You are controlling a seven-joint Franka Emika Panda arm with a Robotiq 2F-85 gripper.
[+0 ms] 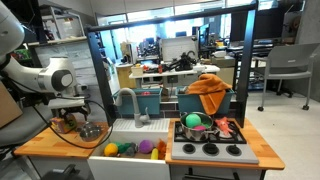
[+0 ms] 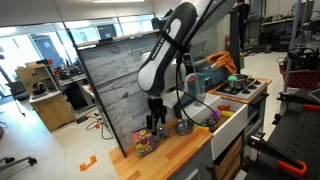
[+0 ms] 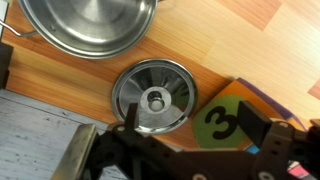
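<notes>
A round steel lid (image 3: pixel 155 97) with a centre knob (image 3: pixel 157 99) lies on the wooden counter in the wrist view. Up and left of it in that view is a steel pot (image 3: pixel 95 22), also seen beside the sink in exterior view 1 (image 1: pixel 90 131). On the lid's other side stands a colourful box marked "3" (image 3: pixel 225 122). My gripper is open above the counter near the lid, its fingers apart and nothing held. In exterior view 2 the gripper (image 2: pixel 155 120) hangs just above the lid, beside the box (image 2: pixel 146 143).
The sink (image 1: pixel 120 136) beside the pot holds several colourful toy foods. Past it, a stove (image 1: pixel 212 149) carries a pan with a green item (image 1: pixel 194 121). A wall panel (image 2: pixel 125 92) rises close behind the gripper; the counter's front (image 2: pixel 165 158) is clear.
</notes>
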